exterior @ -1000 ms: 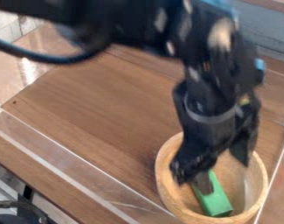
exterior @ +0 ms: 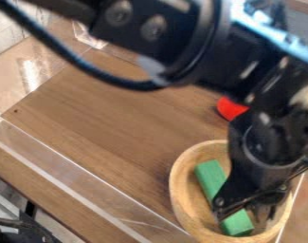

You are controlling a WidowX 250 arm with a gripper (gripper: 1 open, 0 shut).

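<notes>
A light wooden bowl (exterior: 188, 199) stands at the lower right of the camera view, with a green block (exterior: 212, 182) lying inside it along the left. My black gripper (exterior: 244, 204) reaches down into the bowl at the block's right side, its tips low near the block's lower end and covering part of it. I cannot tell from the view how far apart the fingers stand or whether they touch the block.
A red object (exterior: 229, 108) lies behind the bowl, partly hidden by the arm. The wooden counter (exterior: 105, 133) is clear to the left, with a transparent edge strip along its front. The arm fills the upper view.
My gripper has shifted right within the bowl, uncovering more of the green block, which lies where it did before. The red object has come into view.
</notes>
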